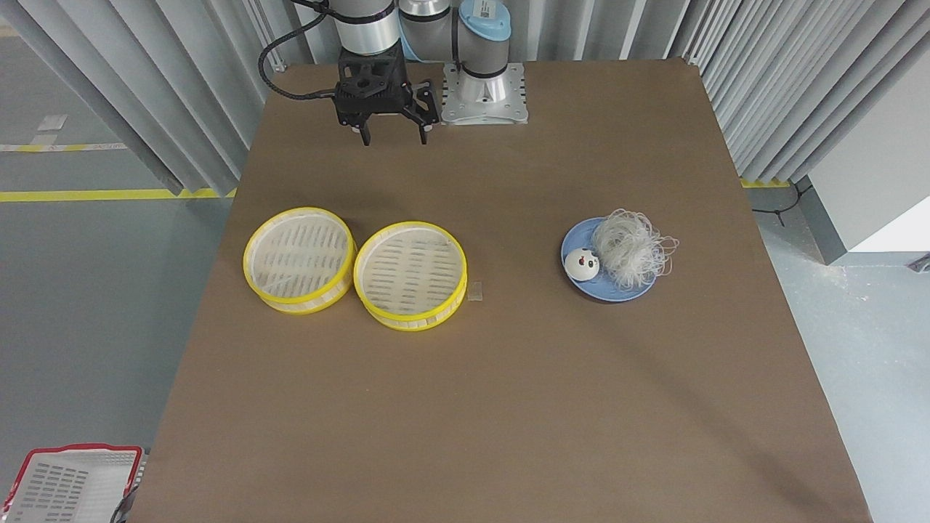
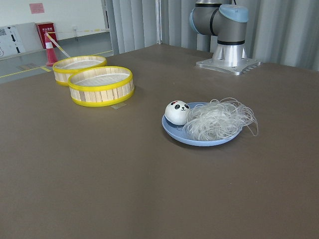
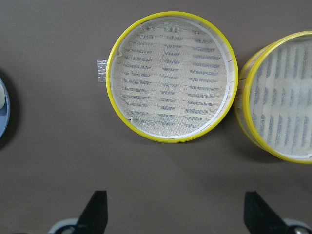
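My gripper [image 1: 396,139] hangs open above the back left of the brown table, its two black fingers apart with nothing between them; in the wrist view they frame bare tabletop. Two round yellow-rimmed steamer baskets, the left one [image 1: 298,256] and the right one [image 1: 410,270], stand side by side left of centre, both empty. To the right lies a blue plate [image 1: 615,293] holding a tangle of white strands [image 1: 632,248] and a white ball with a panda face [image 1: 581,264].
The robot's metal base [image 1: 484,109] sits at the back edge. A red-rimmed white basket [image 1: 65,488] is off the table at the front left. The front half of the table is clear.
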